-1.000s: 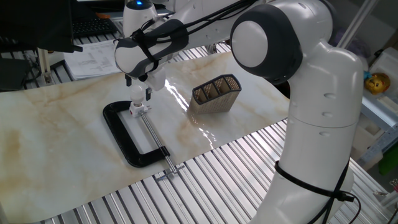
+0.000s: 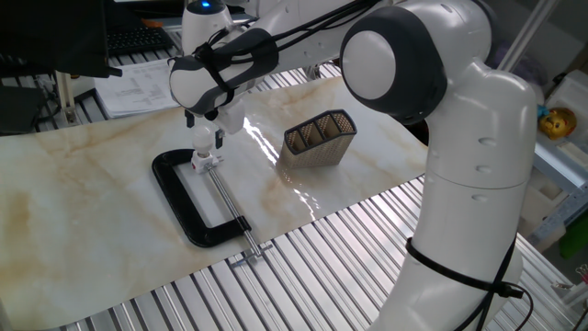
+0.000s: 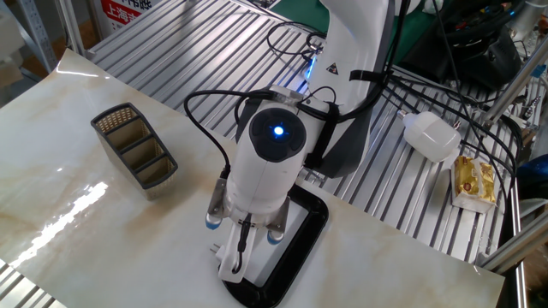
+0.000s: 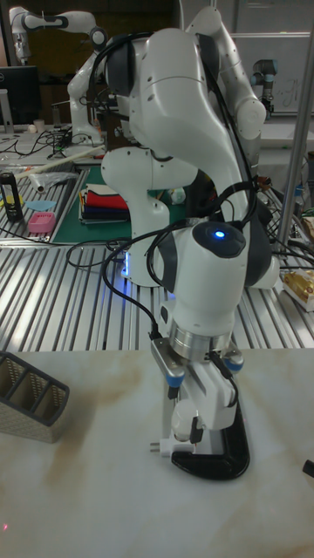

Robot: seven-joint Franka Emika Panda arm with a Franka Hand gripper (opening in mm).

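A black C-shaped clamp (image 2: 175, 198) with a metal screw rod lies on the marble-look sheet. At its far end is a small white plug-like piece (image 2: 207, 164) with a rounded white part (image 2: 203, 138) above it. My gripper (image 2: 204, 131) points down there, its dark fingertips on either side of the rounded part. Whether they press on it cannot be made out. In exterior view 3, two prongs of the white plug piece (image 4: 167, 447) stick out left beside the clamp (image 4: 215, 464). Exterior view 2 shows the gripper mostly from above, its fingertips hidden.
A tan, dark-rimmed organizer with several compartments (image 2: 319, 138) stands upright on the sheet, apart from the gripper. Slatted metal tabletop (image 2: 303, 267) borders the sheet. A white bulb-like object (image 3: 431, 137) and a gold-and-white box (image 3: 473, 184) lie near the arm's base. Open sheet lies left of the clamp.
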